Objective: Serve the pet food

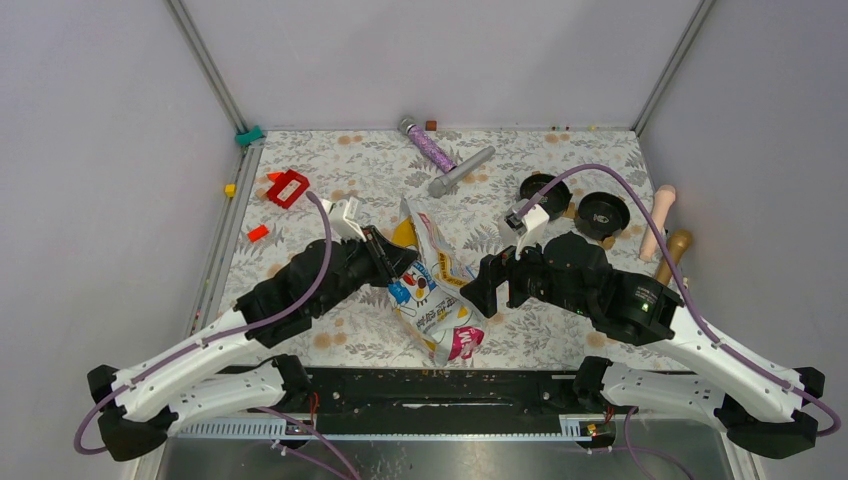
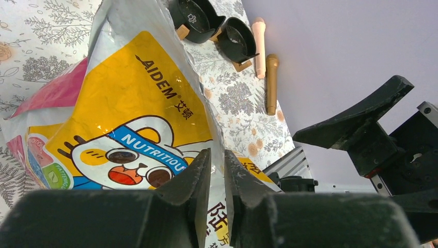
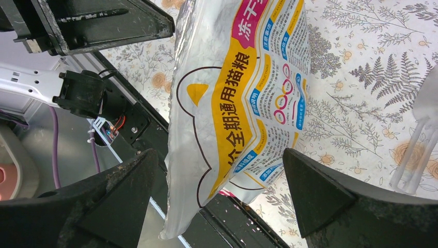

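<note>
A yellow-and-white pet food bag (image 1: 437, 300) lies in the middle of the table, pink at its near end. The top view has my left gripper (image 1: 408, 258) at the bag's left side. In the left wrist view, the left gripper's fingertips (image 2: 204, 164) are a narrow gap apart, with the bag's edge showing in line with that gap; contact is unclear. At the bag's right side is my right gripper (image 1: 488, 290). Its fingers (image 3: 330, 199) stand wide apart, and the bag (image 3: 227, 113) shows beyond and between them.
Two black bowls (image 1: 602, 214) stand at the right rear. Two wooden-looking handles (image 1: 662, 208) lie along the right edge, two microphones (image 1: 430, 147) at the back. A clear utensil (image 3: 421, 124) appears in the right wrist view. Red items (image 1: 288, 188) sit at the left rear.
</note>
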